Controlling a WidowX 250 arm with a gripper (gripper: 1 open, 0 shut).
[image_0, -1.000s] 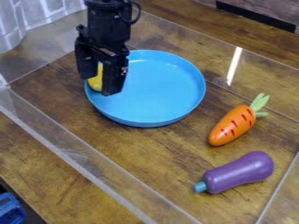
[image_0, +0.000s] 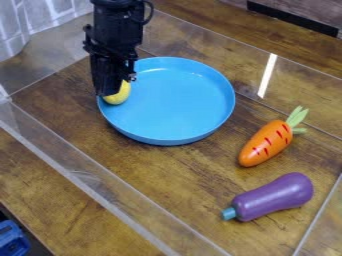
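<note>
My black gripper (image_0: 112, 72) is over the left part of a round blue plate (image_0: 174, 105), its fingers shut. Just below the fingertips a yellow object (image_0: 116, 92) rests at the plate's left edge, partly hidden by the gripper; whether they touch I cannot tell.
A toy carrot (image_0: 267, 142) lies right of the plate, and a purple eggplant (image_0: 273, 197) lies at the lower right. Clear plastic edges run along the left. Bare wooden table fills the space below the plate.
The gripper has moved up and slightly left from lower over the plate, uncovering more of the yellow object. The plate, carrot and eggplant look unmoved.
</note>
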